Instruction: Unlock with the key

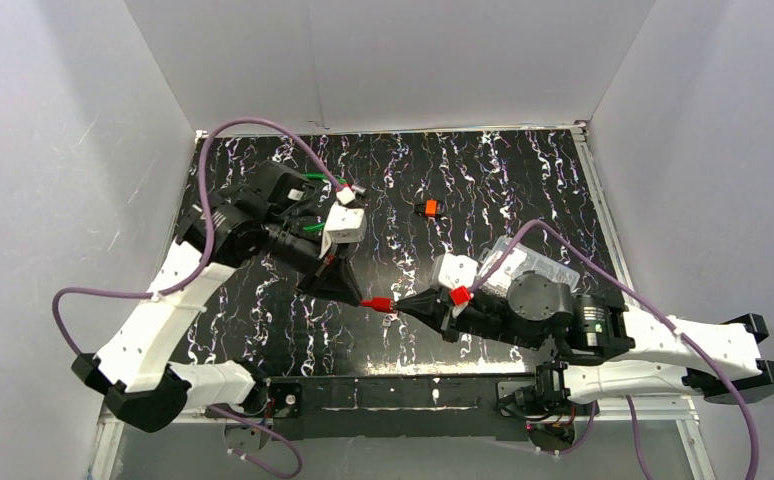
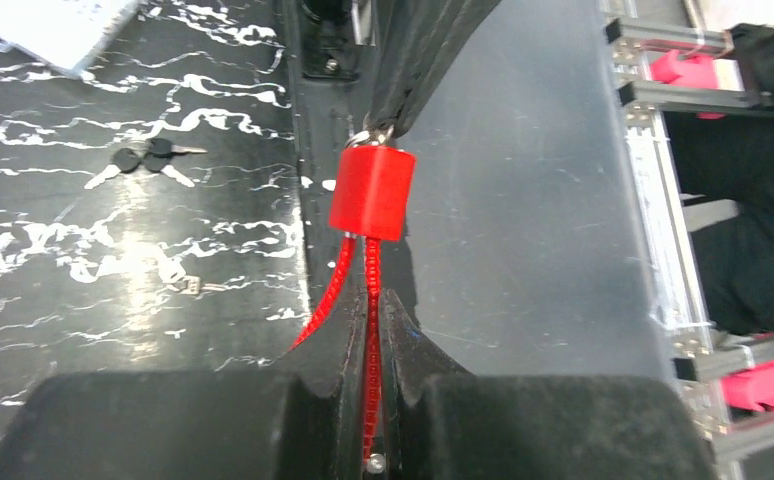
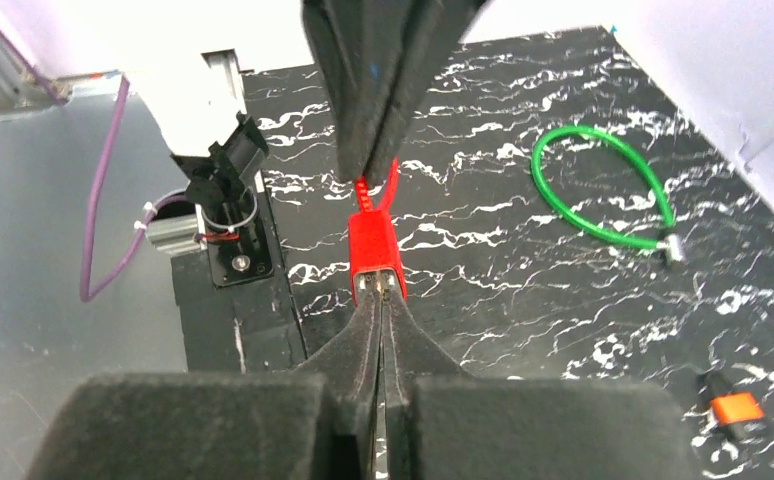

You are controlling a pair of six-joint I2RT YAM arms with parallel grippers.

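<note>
The red cable lock (image 1: 378, 303) is held in the air between my two grippers. My left gripper is shut on its red cable (image 2: 372, 270), which runs up between the fingers to the red lock body (image 2: 371, 195). On the opposite side, my right gripper is shut at the lock body's metal-fitted end; its tips appear to pinch a small metal piece there, partly hidden. In the left wrist view, black-headed keys (image 2: 155, 155) lie on the table, and a small metal piece (image 2: 193, 285) rests nearby.
A green cable loop (image 3: 603, 185) lies at the back left of the marbled table. An orange and black object (image 1: 430, 208) sits at the back middle. Partly behind the right arm is a clear plastic box (image 1: 533, 265). The back right of the table is clear.
</note>
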